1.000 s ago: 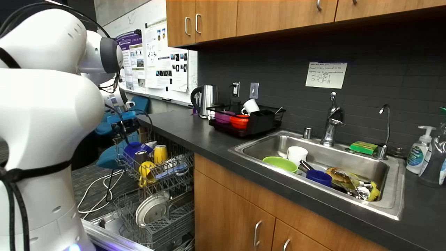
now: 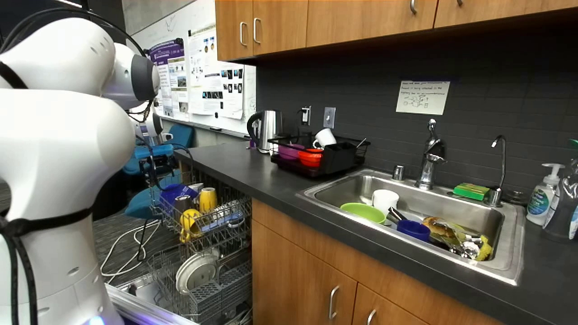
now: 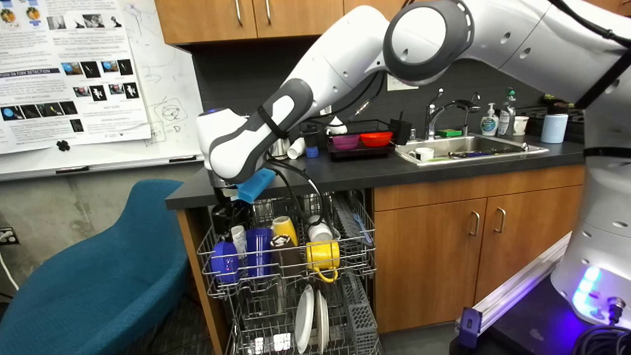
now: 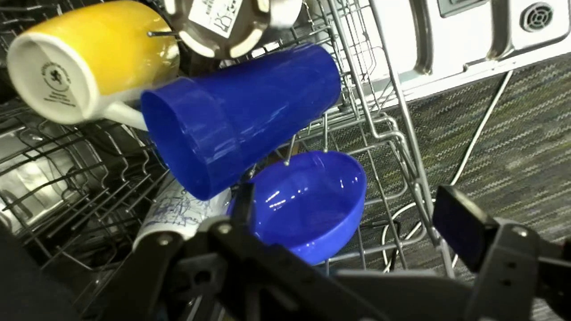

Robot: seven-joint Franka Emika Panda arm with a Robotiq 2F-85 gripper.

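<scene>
My gripper stands open over the upper dishwasher rack, its fingers (image 4: 464, 227) wide apart. Between them in the wrist view appears a blue bowl (image 4: 308, 203), which lies tilted in the rack's corner; whether the left finger touches its rim I cannot tell. From the second exterior view, the gripper is just above the bowl (image 3: 225, 262). A blue cup (image 4: 243, 109) lies on its side next to the bowl. Partly hidden behind the left finger is a white patterned cup (image 4: 179, 211).
A yellow mug (image 4: 115, 51) and a dark brown mug (image 4: 222, 24) share the upper rack (image 3: 355, 251). White plates (image 3: 304, 319) stand below. The counter's end (image 3: 186, 201) is close to the wrist. More dishes sit in the sink (image 2: 347, 189) and drying rack (image 2: 341, 157).
My arm's wrist and gripper have shifted slightly left and down in the first exterior view. The dishes in the rack look unmoved.
</scene>
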